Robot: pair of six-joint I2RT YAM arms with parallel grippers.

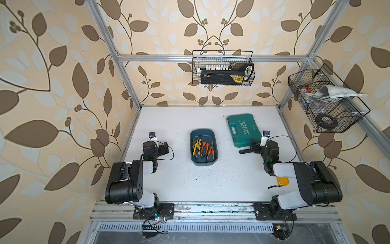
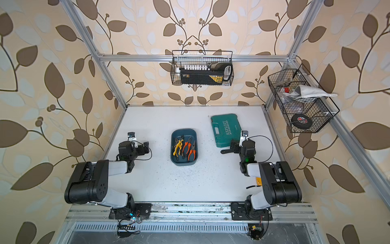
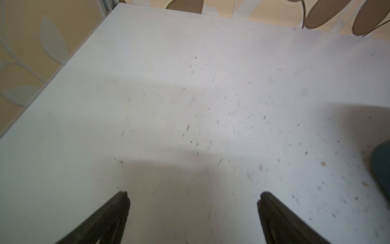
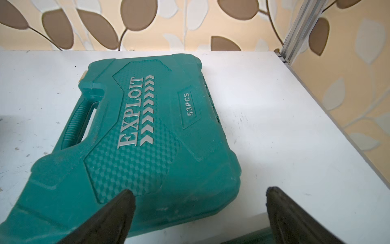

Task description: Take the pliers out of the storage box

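Observation:
A dark teal storage box [image 1: 204, 163] stands open near the middle of the table. Inside lie several pliers: yellow-handled pliers [image 1: 197, 147] on the left, orange-handled pliers [image 1: 210, 153] on the right, others between them. Left of the box, well apart from it, my left gripper is open over bare table. Only the box's edge [image 3: 381, 166] enters the left wrist view. My right gripper is open too, at the near end of a green tool case, with nothing held between its fingers.
The green case [image 4: 138, 122] marked EXPLOIT lies flat at the right. A dark-handled object [image 1: 245, 151] sits by the right gripper, partly hidden. A yellow item [image 1: 282, 181] rests beneath the right arm. Free table surrounds the box.

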